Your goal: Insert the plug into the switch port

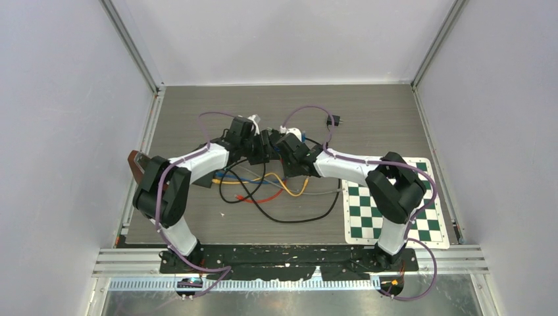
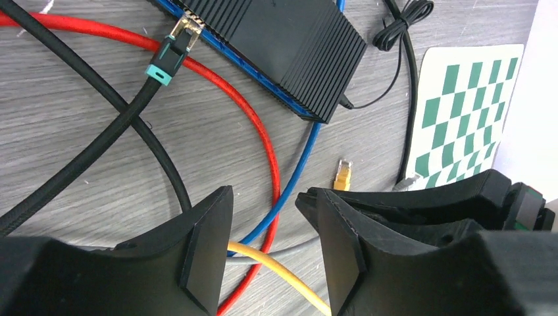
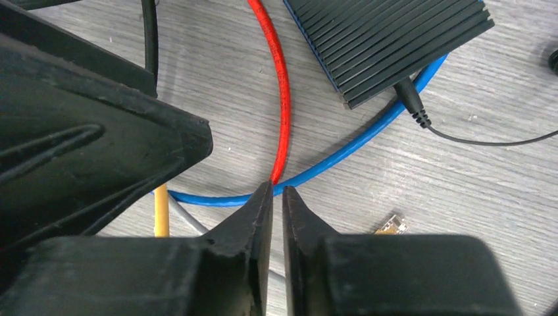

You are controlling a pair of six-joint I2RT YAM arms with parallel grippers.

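Observation:
A black ribbed switch, with a blue edge and metal ports, lies on the table in the left wrist view. A black cable's plug sits at a metal port on its side; whether it is seated I cannot tell. My left gripper hovers over the cables, fingers apart, nothing between them. My right gripper has its fingertips close together, with a small gap, over the red and blue cables beside the switch; nothing shows between them. The other arm's dark body fills the left of the right wrist view.
Red, blue, yellow, grey and black cables cross beneath both grippers. A checkered board lies at the right, a small power adapter behind. The back of the table is mostly clear.

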